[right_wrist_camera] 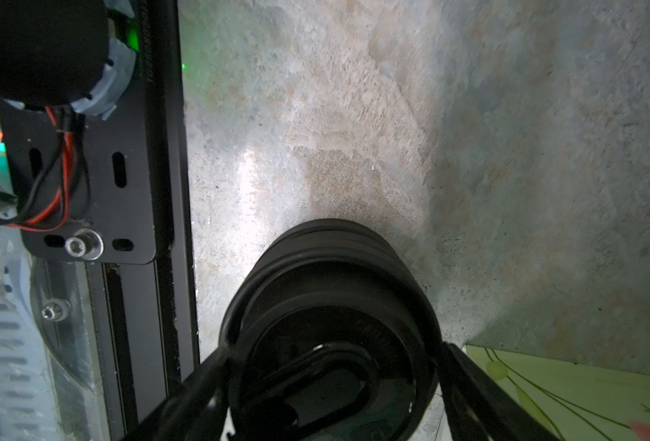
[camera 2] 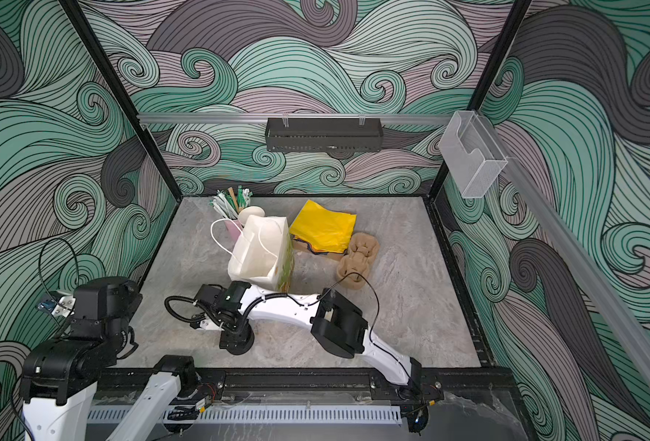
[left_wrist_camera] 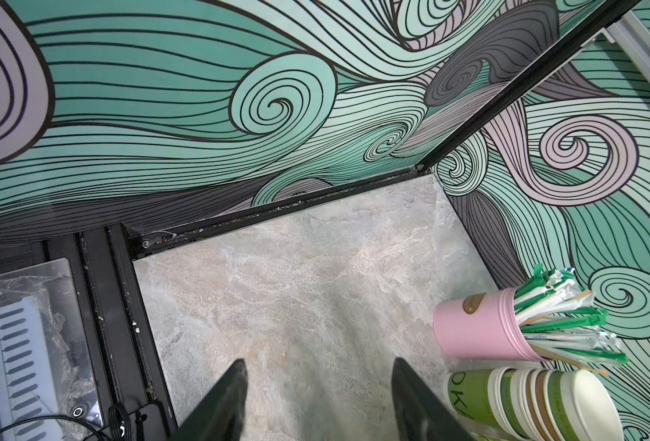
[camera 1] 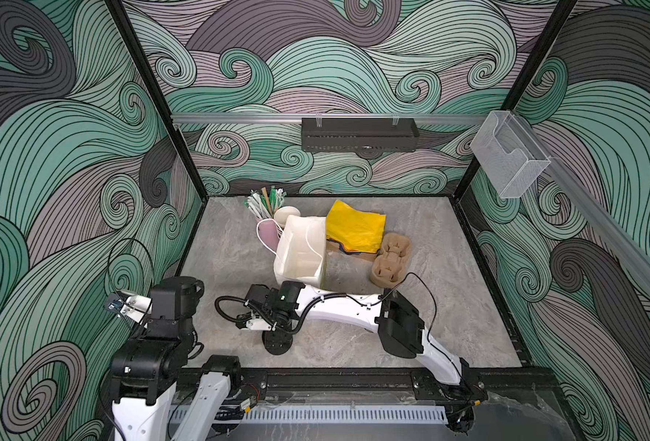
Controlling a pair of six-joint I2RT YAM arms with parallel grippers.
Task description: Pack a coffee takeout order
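Observation:
A black lidded cup (right_wrist_camera: 332, 242) stands on the table near its front edge, under the right arm. In the right wrist view my right gripper has one finger on each side of the cup's lid; whether they press on it I cannot tell. My left gripper hangs open over bare table at the left, nothing between its fingers. An open white paper bag (camera 1: 300, 253) with handles stands upright mid-table, behind the right arm. A brown cup carrier (camera 1: 391, 261) lies right of it, beside a yellow cloth-like piece (camera 1: 355, 226).
A pink cup (left_wrist_camera: 475, 323) of wrapped straws and a stack of paper cups (left_wrist_camera: 530, 400) stand at the back left. A wire basket (camera 1: 508, 158) hangs on the right rail. Table on the right is clear.

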